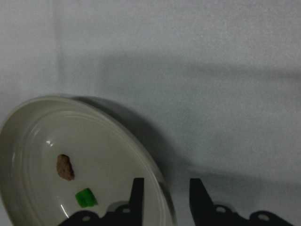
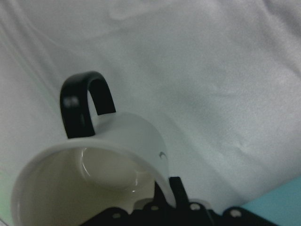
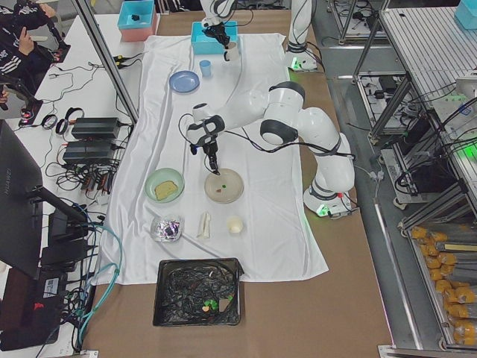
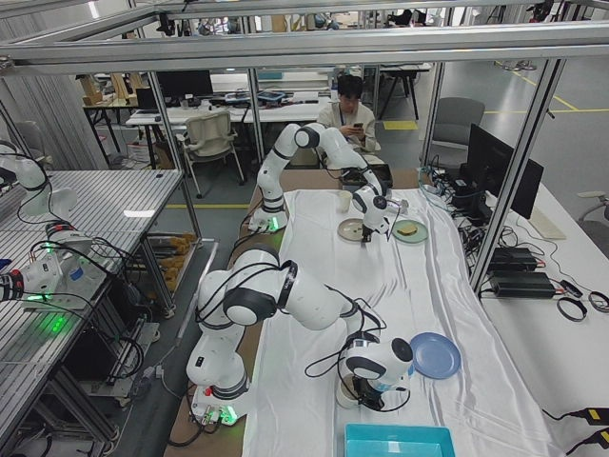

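A beige plate (image 3: 223, 191) holds a brown scrap (image 1: 65, 167) and a green piece (image 1: 85, 197). My left gripper is low over this plate's rim, open, one finger inside and one outside, nothing visibly held. A white mug (image 2: 134, 127) with a black handle (image 2: 73, 106) is at the far end beside the blue tray (image 3: 205, 45). My right gripper has its fingertips on either side of the mug's wall, close on the rim.
A green plate (image 3: 165, 195) with a yellow piece, a wrapped bag (image 3: 165, 228), a small pale cup (image 3: 234, 224) and a black tray (image 3: 197, 313) are near. A blue plate (image 3: 183, 81) and blue cup (image 3: 205, 67) lie beyond.
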